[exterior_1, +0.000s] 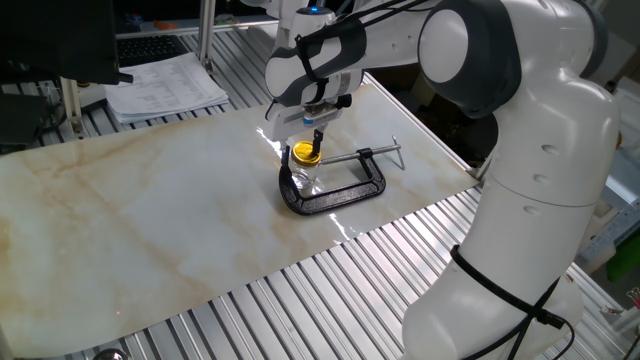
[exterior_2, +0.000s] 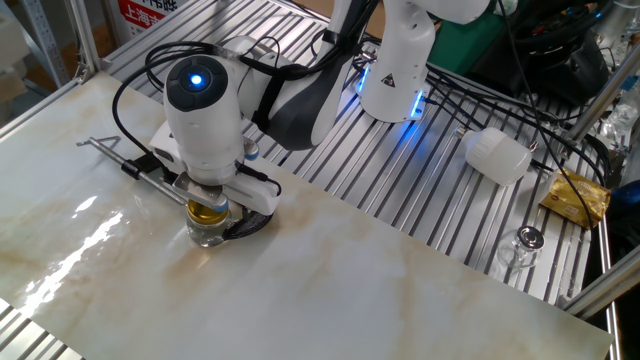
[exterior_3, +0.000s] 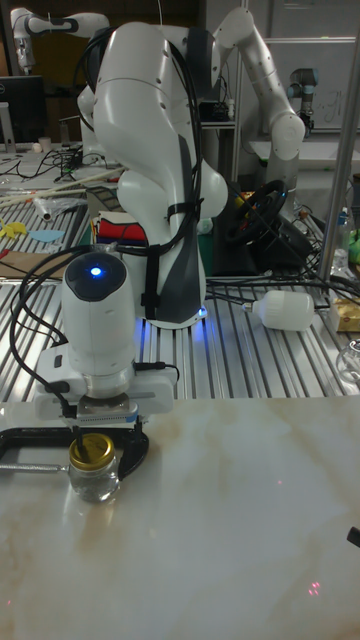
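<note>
A small glass jar (exterior_1: 305, 179) with a gold-yellow lid (exterior_1: 306, 153) stands upright on the marble-patterned board, within the frame of a black C-clamp (exterior_1: 335, 200). The clamp lies flat, its metal screw reaching away to the right in exterior view 1. My gripper (exterior_1: 302, 147) points down over the jar, its dark fingers spread open to either side of the lid. One finger (exterior_1: 318, 141) looks very close to the lid's edge; contact cannot be made out. In exterior view 3 the jar (exterior_3: 95, 485) and lid are in plain sight, with part of the clamp behind them.
The board (exterior_1: 130, 240) is largely bare on the side away from the clamp. Papers (exterior_1: 166, 90) lie beyond its far edge. On the slatted table sit a white bulb-shaped object (exterior_2: 497, 156), a small clear jar (exterior_2: 521, 247) and a gold packet (exterior_2: 575, 199).
</note>
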